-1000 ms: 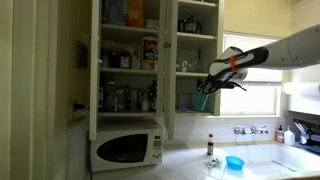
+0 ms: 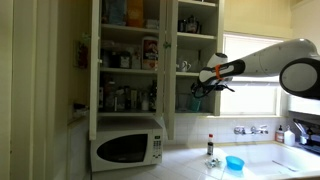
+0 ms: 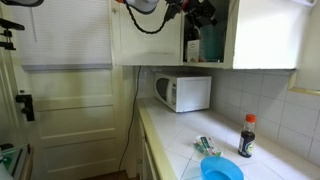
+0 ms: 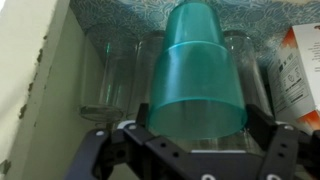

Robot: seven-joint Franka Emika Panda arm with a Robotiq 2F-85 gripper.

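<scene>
A translucent teal cup (image 4: 197, 85) fills the middle of the wrist view, with a finger of my gripper against each side of it. The gripper is shut on the cup. In exterior view 1, the cup (image 2: 196, 103) is at the lowest shelf level of the right-hand open cupboard. Exterior view 2 has the cup (image 3: 210, 42) at the cupboard opening, above the counter. Behind it in the wrist view stand clear glasses (image 4: 108, 75) on a patterned shelf liner (image 4: 145, 12). Whether the cup touches the shelf cannot be told.
A box (image 4: 296, 75) stands to the right of the cup, and the pale cupboard side (image 4: 35, 75) is on the left. Below are a microwave (image 3: 183, 92), a dark bottle (image 3: 247, 137), a blue bowl (image 3: 220, 169) and a crumpled packet (image 3: 206, 146) on the counter.
In exterior view 1, my gripper and the teal cup have moved a little left, into the cupboard opening. The things on the counter have stayed put.
</scene>
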